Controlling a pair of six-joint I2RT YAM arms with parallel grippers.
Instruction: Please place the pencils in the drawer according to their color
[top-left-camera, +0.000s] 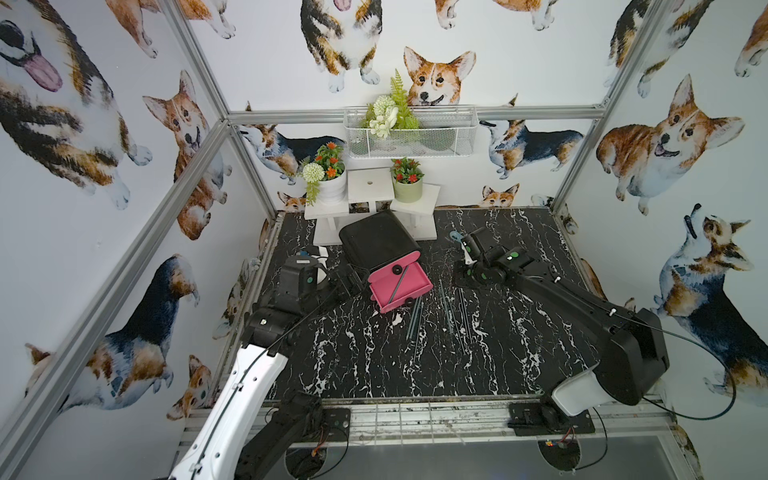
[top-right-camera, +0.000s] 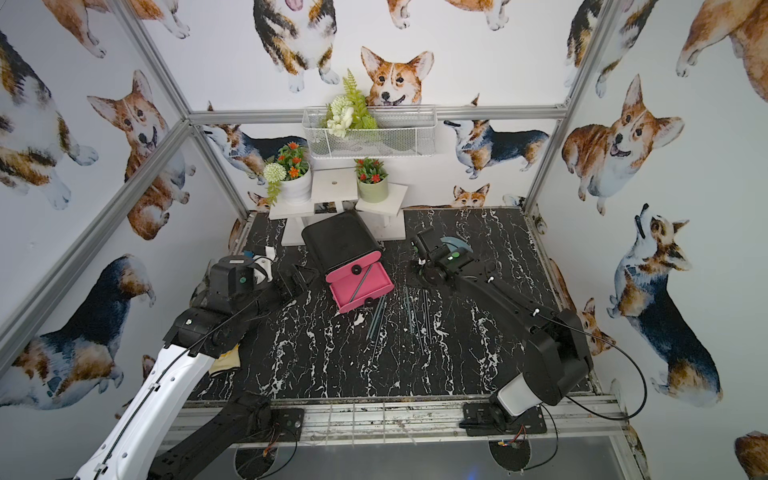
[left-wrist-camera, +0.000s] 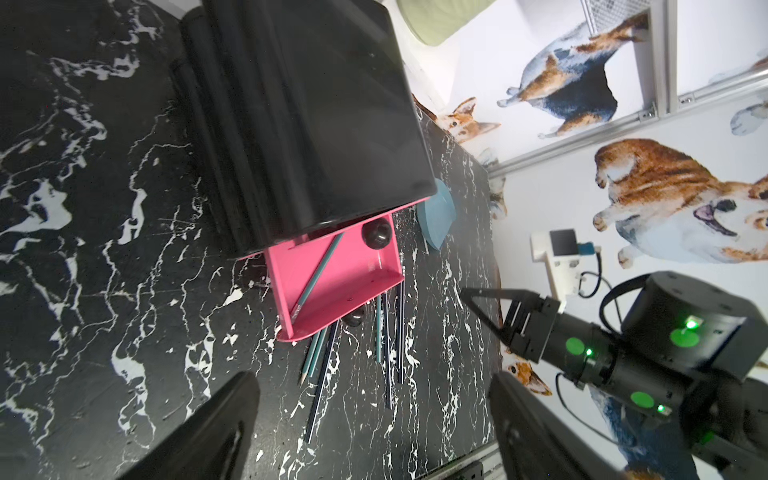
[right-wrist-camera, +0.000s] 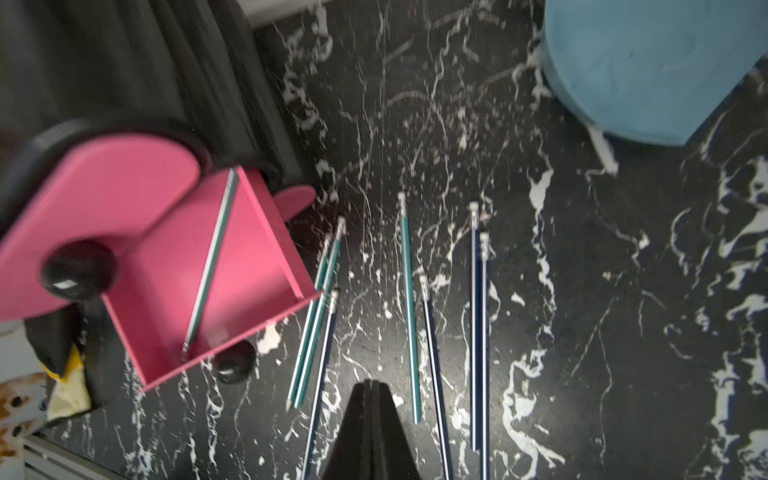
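The black cabinet (top-left-camera: 377, 242) has its pink drawer (right-wrist-camera: 209, 264) pulled out. A single teal pencil (right-wrist-camera: 209, 264) lies slantwise inside that drawer. On the marble table to the drawer's right are more teal pencils (right-wrist-camera: 409, 320) and dark blue pencils (right-wrist-camera: 433, 368), several in all, roughly parallel. My right gripper is shut above the table on the pencils' side, nothing visible between its fingers. To the left of the cabinet, my left gripper stands open and empty, its two blurred fingers wide apart; drawer and pencils appear beyond them.
A light blue object (right-wrist-camera: 648, 64) lies right of the cabinet, beyond the pencils. Behind the cabinet a white stand (top-left-camera: 370, 185) carries potted plants. Something yellow (top-right-camera: 226, 360) lies by the left arm. The table's front and right parts are bare.
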